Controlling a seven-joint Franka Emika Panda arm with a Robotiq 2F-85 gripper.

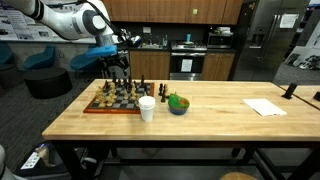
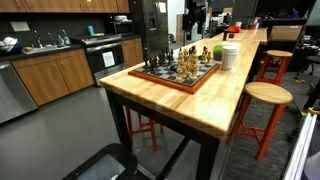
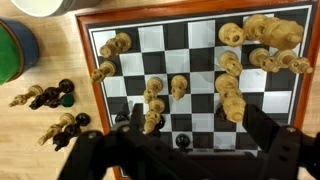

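A chessboard with a red-brown border lies on the wooden table, and tan and dark chess pieces stand on it. From above, in the wrist view, tan pieces spread over the board, with a few dark pieces near the lower edge. My gripper is open above the board, its dark fingers wide apart with nothing held between them. In the first exterior view the arm reaches in from the left, high over the pieces. Its body hides part of the lower board in the wrist view.
Several dark and tan pieces lie off the board on its left in the wrist view. A white cup and a green-and-blue bowl stand beside the board. White paper lies farther right, with clear tabletop between.
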